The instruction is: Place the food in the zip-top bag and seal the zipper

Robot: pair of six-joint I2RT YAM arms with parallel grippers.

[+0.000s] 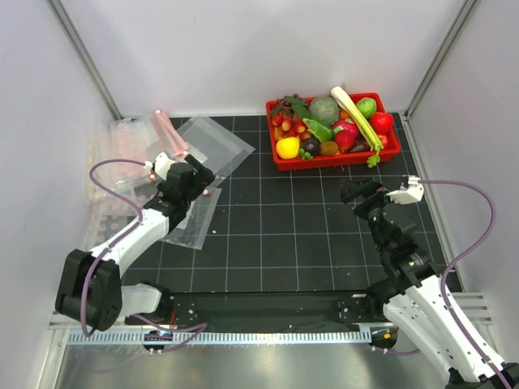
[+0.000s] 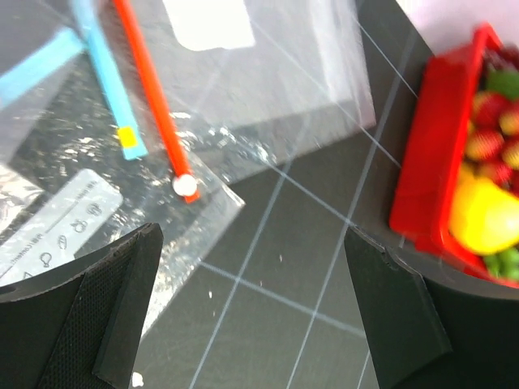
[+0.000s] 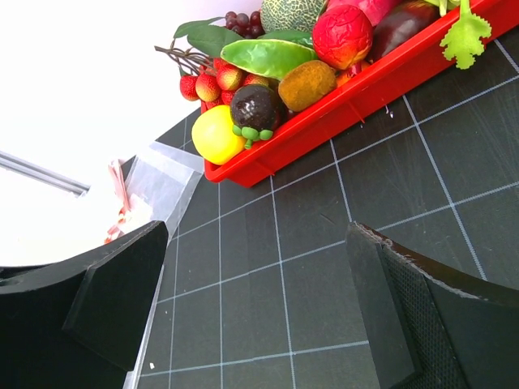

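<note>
Clear zip top bags (image 1: 219, 150) lie in an overlapping pile on the left of the mat, with pink, orange and blue zipper strips. My left gripper (image 1: 199, 172) hangs over them, open and empty; below its fingers the left wrist view shows an orange zipper (image 2: 154, 97) and a blue one (image 2: 109, 81). A red tray (image 1: 324, 162) at the back right holds food: a lemon (image 3: 217, 136), lychees, celery, melon, eggplant and several other pieces. My right gripper (image 1: 363, 190) stands open and empty in front of the tray, toward the right.
The middle and front of the tiled mat (image 1: 276, 235) are clear. Pale walls close in the back and both sides, with the red tray near the back wall.
</note>
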